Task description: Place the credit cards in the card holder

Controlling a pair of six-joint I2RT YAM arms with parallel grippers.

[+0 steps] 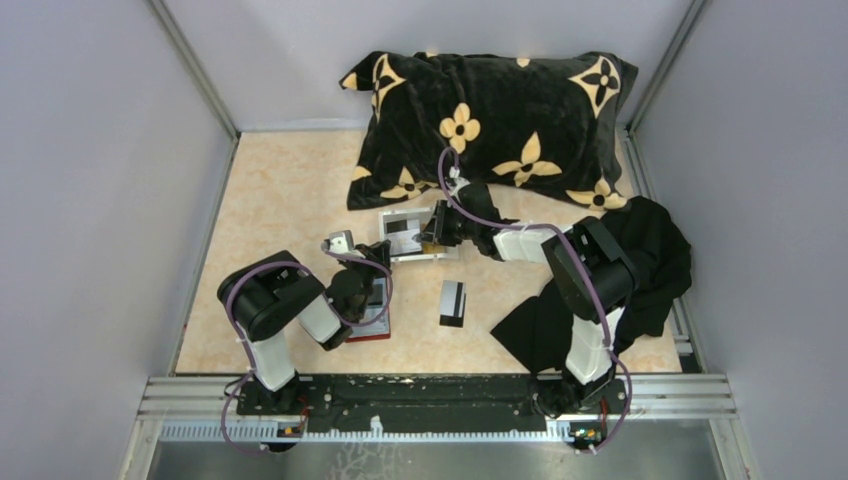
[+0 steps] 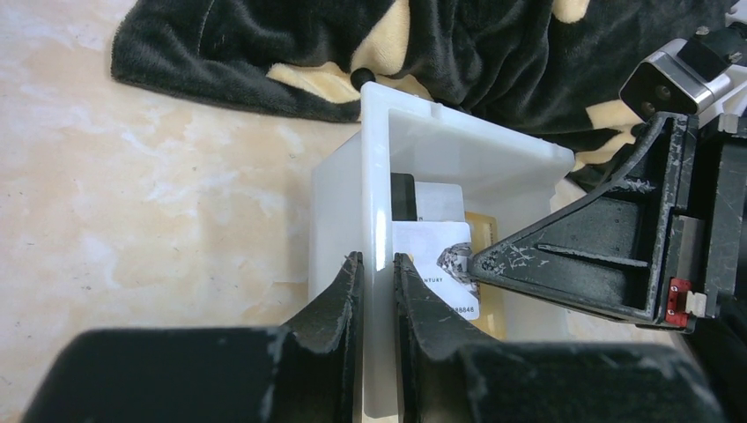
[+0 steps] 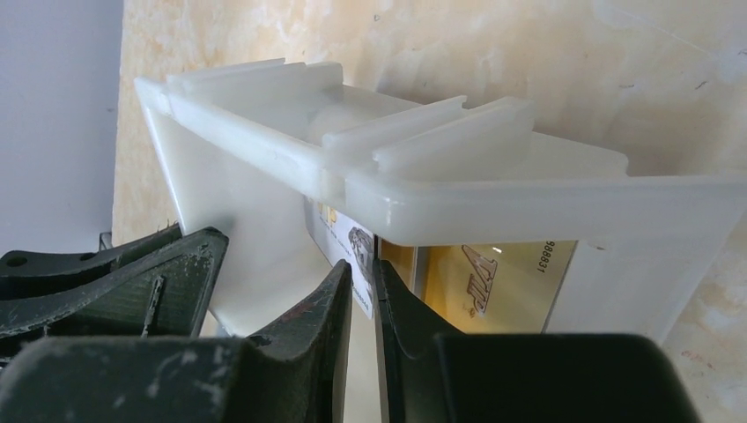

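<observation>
The white card holder is an open-topped box standing below the pillow. My left gripper is shut on the near end of its wall. Inside stand a white card with a portrait, a grey card, a dark card and a gold card. At the box's opening, my right gripper is shut, with the edge of the white card between its fingertips. A black-and-silver card lies on the table in front of the box.
Partly under the left arm lies a red-edged flat item with a grey top. A patterned black pillow fills the back, close behind the box. Black cloth lies at right. The left part of the table is clear.
</observation>
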